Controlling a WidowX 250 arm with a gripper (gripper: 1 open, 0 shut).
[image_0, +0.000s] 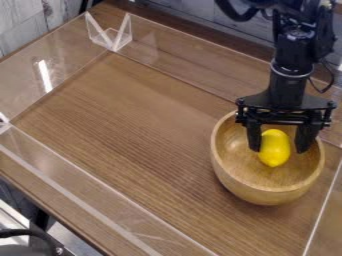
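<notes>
A black gripper reaches down from the top right into a tan wooden bowl at the right of the table. Its two fingers stand apart, one on each side of a yellow oval object lying in the bowl. Whether the fingers touch the yellow object is unclear.
The wooden tabletop is mostly clear to the left and front. A small translucent bin-like item stands at the back left near the table's edge. Dark cables lie at the bottom left corner.
</notes>
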